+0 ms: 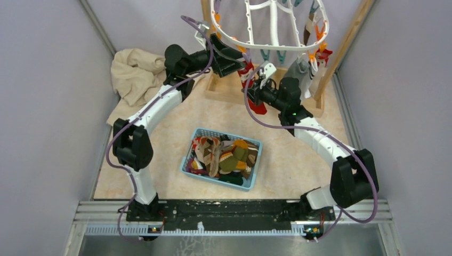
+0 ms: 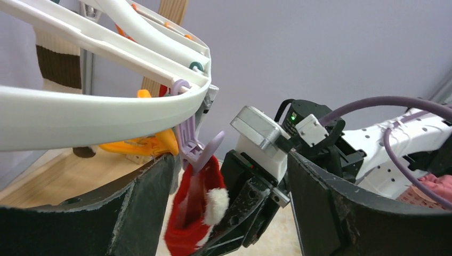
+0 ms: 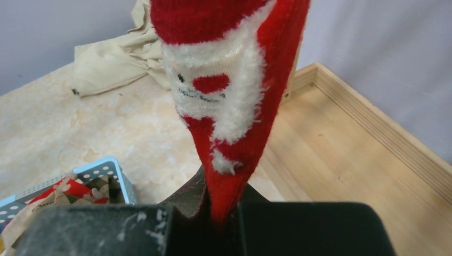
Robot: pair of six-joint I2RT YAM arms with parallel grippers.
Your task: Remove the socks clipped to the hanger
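A red sock with a white Santa face (image 3: 213,69) hangs from a purple clip (image 2: 187,140) on the white hanger (image 1: 273,47). My right gripper is shut on the lower part of this sock, which runs down between its fingers. In the top view the sock's toe (image 1: 259,108) sticks out below that gripper (image 1: 247,92). My left gripper is open at clip height, the purple clip appearing between its fingers, nearer the left one. Whether a finger touches the clip I cannot tell. Other socks, including a grey one (image 1: 299,68), hang at the hanger's right.
On the table in front stands a blue basket (image 1: 255,173) full of socks. Beige cloth (image 1: 136,74) lies at the back left, and a wooden tray base (image 1: 226,90) sits under the hanger. Table on either side of the basket is bare.
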